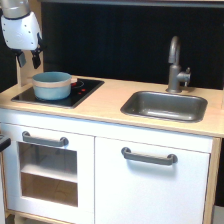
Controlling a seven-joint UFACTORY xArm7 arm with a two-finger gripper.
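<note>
A light blue pot (52, 88) stands upright on the black stove top (90, 88) at the left of the wooden counter (118, 92). My gripper (29, 62) hangs in the upper left, above and slightly left of the pot. Its two dark fingers point down with a gap between them, and nothing shows in that gap. It is apart from the pot. The pot's inside is mostly hidden at this angle.
On the right, a metal sink (165, 104) is set into the counter, with a grey faucet (176, 68) rising behind it. Bare counter lies between stove and sink. Below are a left cabinet front (48, 140) with a window and a plain white door (150, 190).
</note>
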